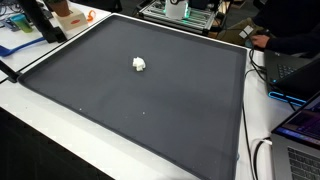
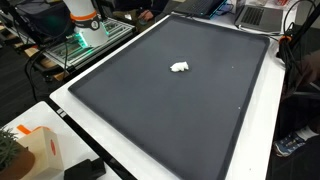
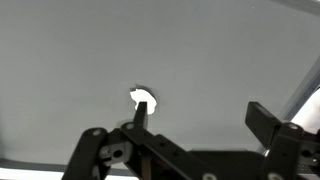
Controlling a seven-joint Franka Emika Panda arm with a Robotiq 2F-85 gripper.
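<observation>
A small crumpled white piece [image 1: 138,64] lies on the dark grey mat [image 1: 150,110], near the middle of its far half in exterior view 1. The same white piece [image 2: 180,67] shows a little beyond the mat's middle in exterior view 2. In the wrist view, my gripper is open with its fingers wide apart and nothing between them. The white piece [image 3: 145,101] appears just past the left fingertip there, with the mat visible around it. Neither exterior view shows my gripper over the mat.
A white table border [image 2: 100,145] frames the mat. Laptops [image 1: 300,150] stand along the right side in exterior view 1. A potted cactus [image 2: 12,155] sits at the near left in exterior view 2. The rest of the mat is clear.
</observation>
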